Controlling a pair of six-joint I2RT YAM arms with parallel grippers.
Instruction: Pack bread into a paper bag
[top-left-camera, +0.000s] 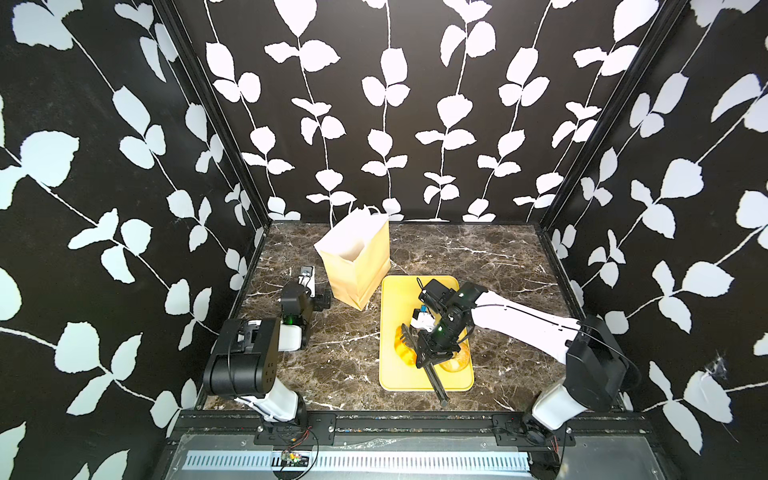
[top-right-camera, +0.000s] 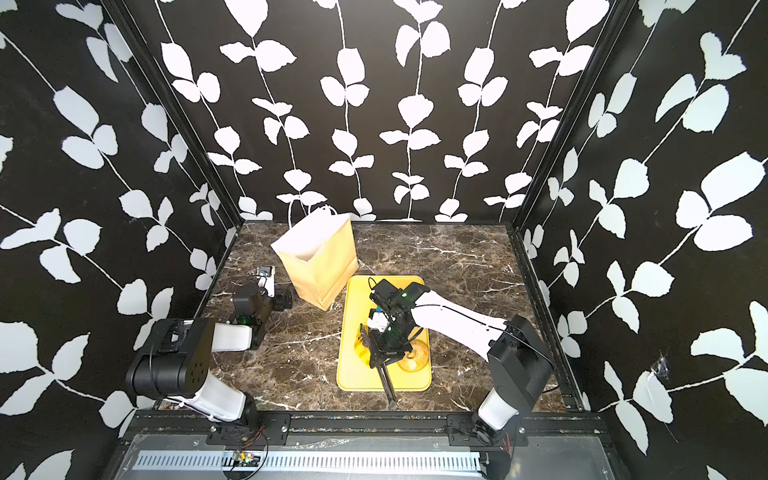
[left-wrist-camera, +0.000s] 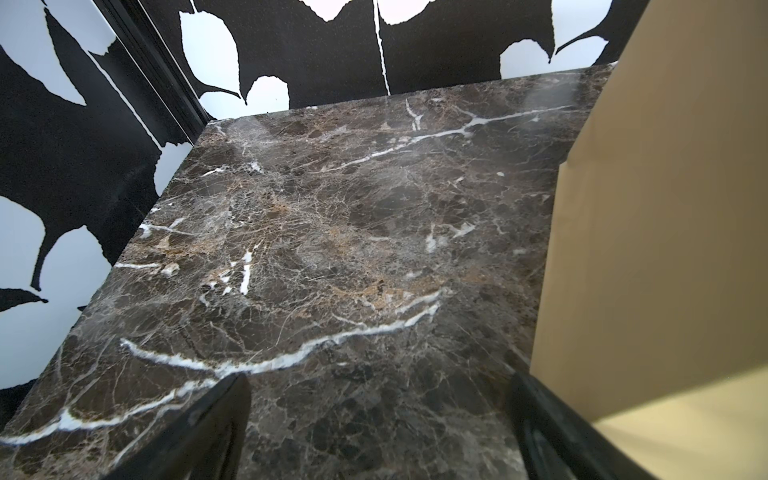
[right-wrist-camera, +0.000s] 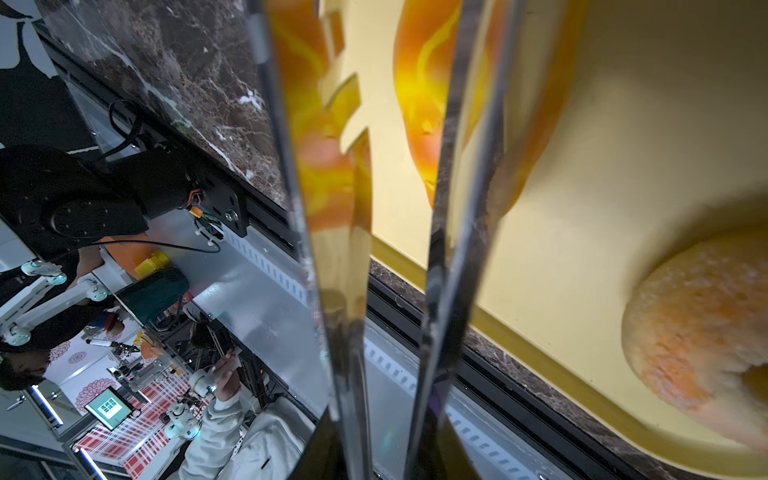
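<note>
A brown paper bag (top-left-camera: 360, 264) stands upright with its mouth open, left of the yellow tray (top-left-camera: 387, 376). On the tray lie a glossy yellow-orange bread (right-wrist-camera: 428, 88) and a round bagel-like bread (right-wrist-camera: 696, 328). Long metal tongs (right-wrist-camera: 460, 192) are held in my right gripper (top-left-camera: 436, 352); their blades spread apart toward the bread. The right blade crosses over the glossy bread, part of which shows between the blades; whether they touch it I cannot tell. My left gripper is open beside the bag, nothing between its fingers.
The marble table (top-left-camera: 512, 256) is clear behind and right of the tray. Bare marble also lies between the left arm and the tray. Patterned walls (top-left-camera: 400, 104) close off the back and both sides.
</note>
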